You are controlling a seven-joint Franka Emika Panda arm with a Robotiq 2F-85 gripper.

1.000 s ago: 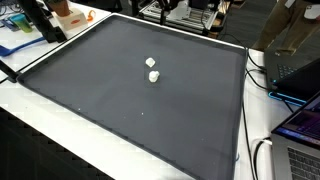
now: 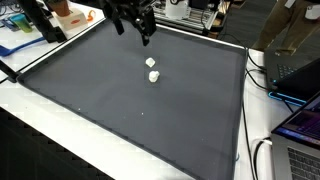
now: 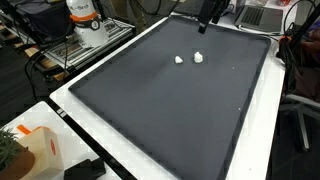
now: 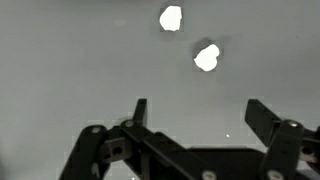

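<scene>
Two small white pieces lie a short way apart on the grey board. In exterior view 1 the farther piece (image 2: 150,62) is just beyond the nearer piece (image 2: 154,76). The wrist view has one white piece (image 4: 171,18) near the top edge and the other white piece (image 4: 207,58) lower and to the right. My gripper is open above the board, its fingers well apart with only bare surface between them. From exterior view 1, the gripper (image 2: 132,34) hangs behind and left of both pieces, touching neither.
The grey board (image 2: 130,105) is otherwise clear, with wide room at the front. A laptop (image 2: 292,130) and cables stand along the right side. An orange-and-white item (image 3: 82,22) is off the board's left in exterior view 2.
The gripper has come in from the top edge of exterior view 1, forward and toward the white pieces. Both pieces have stayed where they were.
</scene>
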